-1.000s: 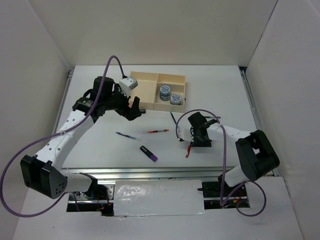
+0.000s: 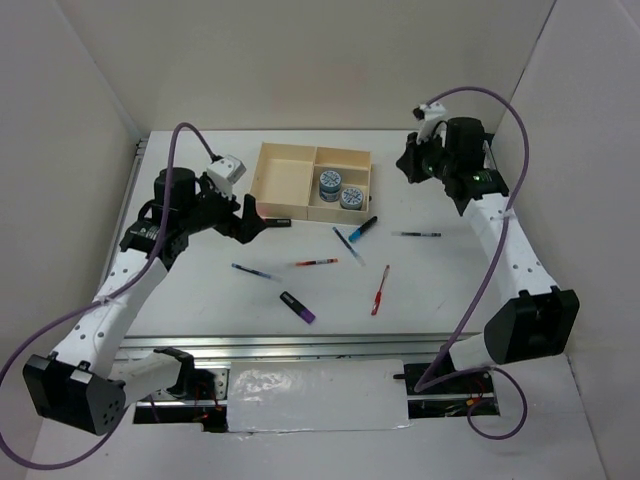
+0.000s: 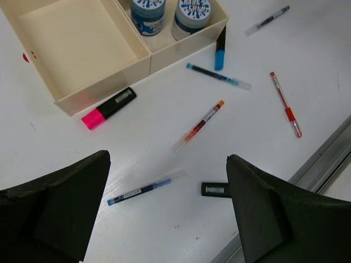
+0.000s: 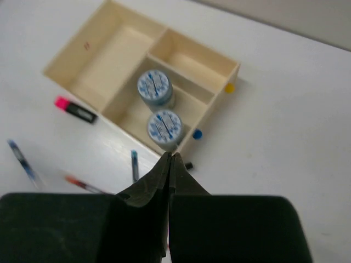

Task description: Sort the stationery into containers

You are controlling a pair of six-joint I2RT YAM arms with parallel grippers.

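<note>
A cream divided box (image 2: 283, 180) stands at the back of the table, its large left compartment empty; two round blue-lidded jars (image 2: 330, 185) sit in the front right compartment. Pens lie loose in front: a blue pen (image 3: 140, 189), an orange pen (image 3: 202, 123), a teal pen (image 3: 218, 75), a red pen (image 2: 380, 290) and a black pen (image 2: 416, 234). Markers lie there too: pink (image 3: 109, 108), blue (image 2: 363, 229) and purple (image 2: 297, 307). My left gripper hangs open and empty above the left side. High at the back right, my right gripper is shut, nothing showing between its fingers.
In the right wrist view a yellow round end (image 4: 229, 88) and a blue one (image 4: 197, 134) show at the box's right side. Table (image 2: 430, 285) is clear right of the box but for the black pen. A metal rail (image 2: 300, 347) runs along the front edge.
My right arm has swung from above the red pen to the back right, uncovering the blue marker and the black pen. The left gripper has drawn back slightly to the left.
</note>
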